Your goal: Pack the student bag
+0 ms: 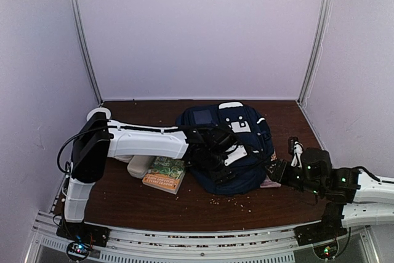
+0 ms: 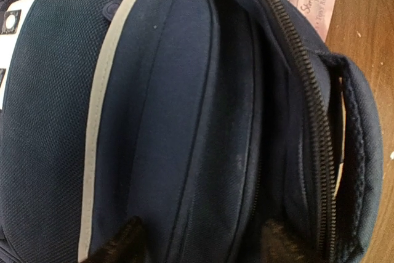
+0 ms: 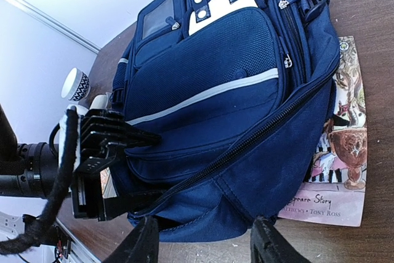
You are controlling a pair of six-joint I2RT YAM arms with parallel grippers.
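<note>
A navy backpack [image 1: 234,121] lies on the table, its front zip open along the lower edge. My left gripper is over the front of the bag at that opening, fingers apart with bag fabric below; whether any fabric is between them is unclear. My right gripper stands open at the bag's front right side. A pink storybook [image 3: 326,201] lies at the bag's right, partly covered by it. An orange and green book [image 1: 163,173] lies left of the bag.
A grey case [image 1: 141,164] lies beside the orange book, and a white bowl [image 3: 75,84] stands at the back left. Bare table [image 1: 277,214] shows at the front, with small crumbs, and at the back right.
</note>
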